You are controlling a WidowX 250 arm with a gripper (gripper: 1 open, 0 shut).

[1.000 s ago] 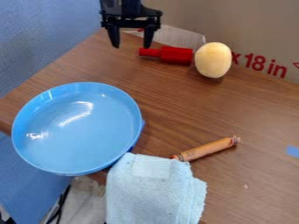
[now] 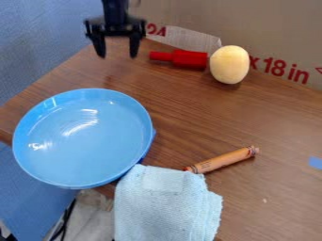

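Observation:
My gripper (image 2: 117, 45) hangs at the top left of the camera view above the table's far edge, its two dark fingers apart with nothing seen between them. A red cylinder with a handle (image 2: 180, 58) lies to its right, beside an upright cream egg-shaped object (image 2: 229, 64). A large blue plate (image 2: 83, 137) sits at the front left. A wooden rolling pin (image 2: 221, 160) lies right of a folded pale-blue cloth (image 2: 168, 209) at the front.
A cardboard panel (image 2: 283, 38) with red print stands along the back. The middle and right of the wooden table (image 2: 251, 118) are mostly clear. Blue surfaces border the table on the left.
My gripper has moved left, away from above the red cylinder. The objects on the table have not moved.

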